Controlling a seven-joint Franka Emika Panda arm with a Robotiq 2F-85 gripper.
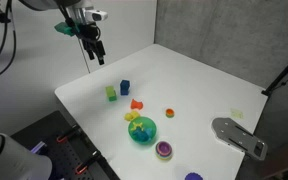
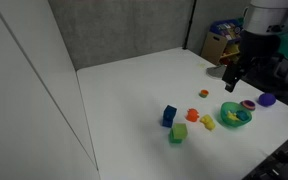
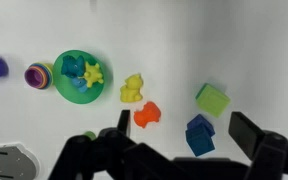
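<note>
My gripper hangs well above the white table, its fingers spread wide with nothing between them. In exterior view 1 the gripper is at the upper left. Below it in the wrist view are a green cube and a blue block. An orange toy and a yellow toy lie nearer the left finger. Farther left, a green bowl holds a blue toy and a yellow star-shaped toy.
Beside the bowl stand ringed cups and a purple round piece. A small orange-red piece lies farther back. A grey metal tray is at the right. The table's far middle is clear.
</note>
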